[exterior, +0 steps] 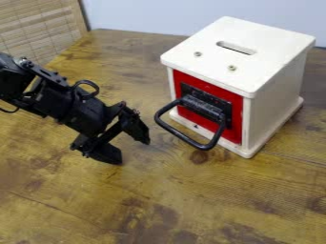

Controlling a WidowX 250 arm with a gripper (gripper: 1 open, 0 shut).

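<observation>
A white wooden box [261, 67] stands at the right with a slot and two metal studs on top. Its red front panel [188, 86] carries a black bar handle [195, 138] that sticks out toward the lower left. My black gripper [126, 141] is open, its fingers just left of the handle and apart from it, with nothing seen between them.
The wooden table [178, 205] is clear in front and below. A woven panel [38, 29] stands at the back left, and a pale wall [152, 13] runs behind.
</observation>
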